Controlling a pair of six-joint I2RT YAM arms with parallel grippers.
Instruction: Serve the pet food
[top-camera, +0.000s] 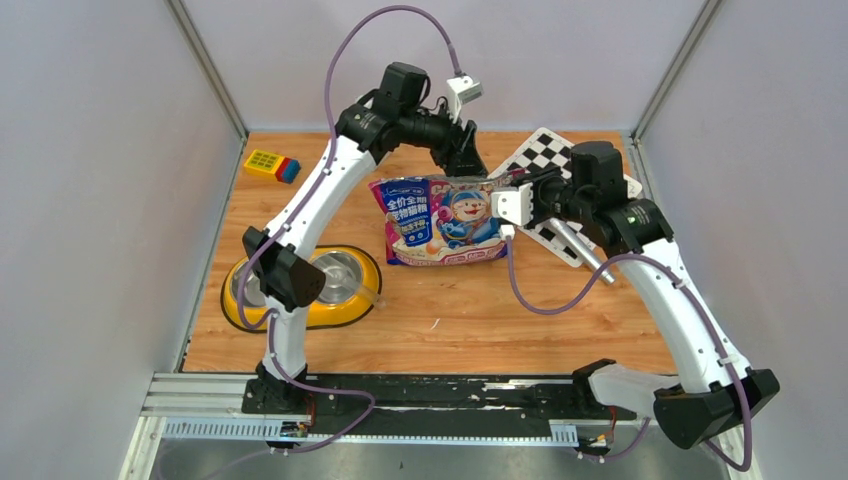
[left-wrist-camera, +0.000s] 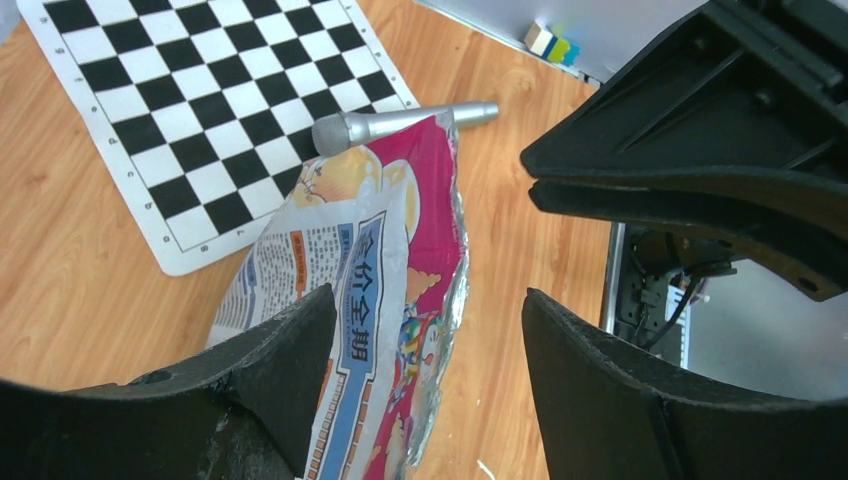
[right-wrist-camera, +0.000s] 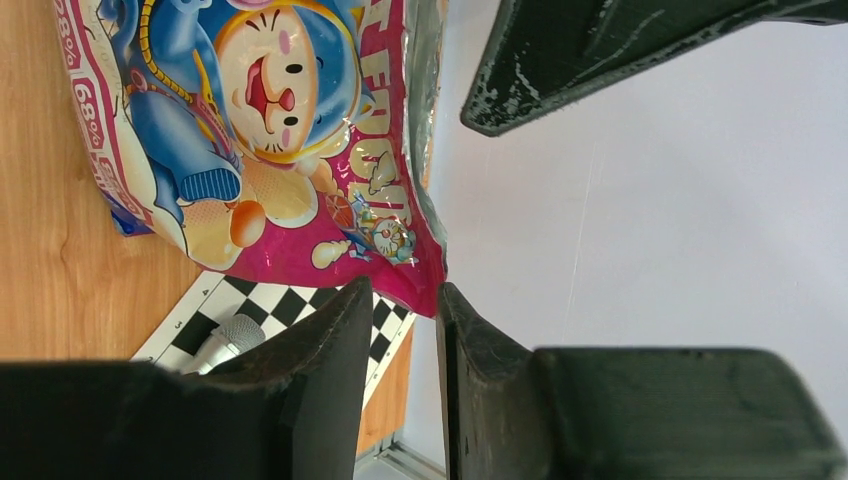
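Observation:
The pink and blue pet food bag stands upright mid-table, its silver-edged top toward the back. Just above its back edge is my left gripper, open; the bag's end shows beyond its spread fingers, with no grip on it. My right gripper is at the bag's upper right corner, open by a small gap, and nothing is held there. A yellow feeder with two metal bowls lies at the front left, partly behind the left arm. A clear scoop-like piece rests in its right bowl.
A checkerboard lies at the back right with a grey microphone over its edge. Yellow, red and blue blocks sit at the back left. The front middle of the table is clear. Both grippers are close together above the bag.

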